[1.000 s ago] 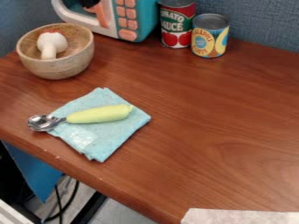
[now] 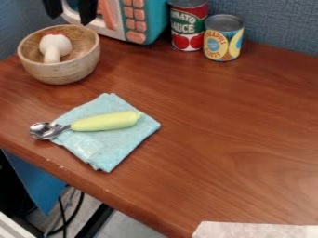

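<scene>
A wooden bowl [image 2: 74, 69] at the upper left holds a white mushroom-like object [image 2: 55, 46]. A folded light-blue cloth [image 2: 104, 149] lies near the table's left front, with a metal scoop with a pale yellow-green handle [image 2: 110, 121] resting across it. A dark shape at the top edge, above the bowl, looks like part of my gripper [image 2: 72, 9]; its fingers are too cut off to tell their state.
A toy microwave [image 2: 149, 19] stands at the back, beside a tomato sauce can [image 2: 188, 26] and a smaller can [image 2: 222, 39]. The right of the wooden table [image 2: 243, 130] is mostly clear. A white sheet [image 2: 255, 231] lies at the bottom right.
A dark shape, apparently my gripper, has come in at the top left over the bowl, in front of the microwave. The objects on the table are unmoved.
</scene>
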